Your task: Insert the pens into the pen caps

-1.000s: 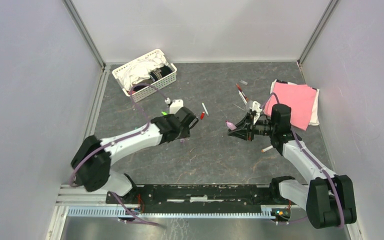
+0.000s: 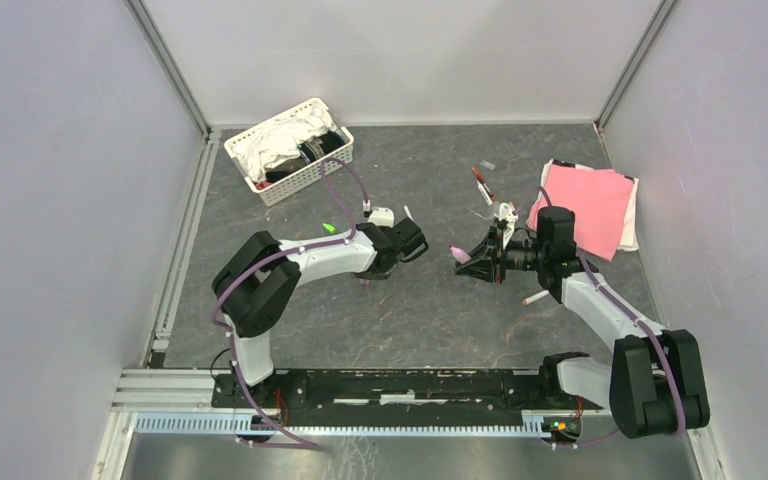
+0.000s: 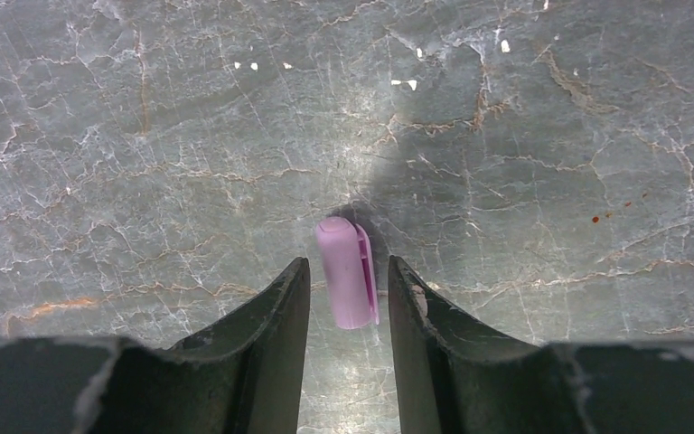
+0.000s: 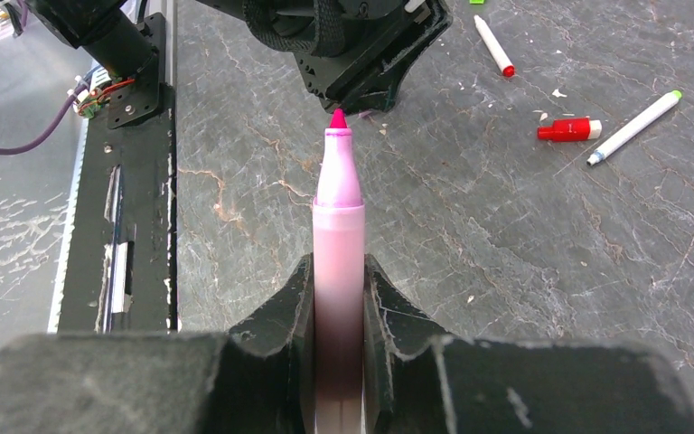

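Note:
My left gripper is open directly above a pink pen cap (image 3: 349, 280), which lies on the grey table between and just beyond its fingertips in the left wrist view. In the top view the left arm's wrist covers most of that area. My right gripper is shut on an uncapped pink pen (image 4: 338, 235), held with the magenta tip pointing away from the gripper. In the right wrist view a red cap (image 4: 562, 129), a pen with green end (image 4: 633, 127) and a red-tipped white pen (image 4: 492, 43) lie on the table.
A white basket (image 2: 300, 180) with cloth stands at the back left. Pink and white cloths (image 2: 590, 200) lie at the right. More pens (image 2: 484, 187) lie at the back right. The front middle of the table (image 2: 410, 320) is clear.
The left arm has moved toward the middle and back over the table, now over the pink cap. The right arm, holding the pink pen, has barely moved.

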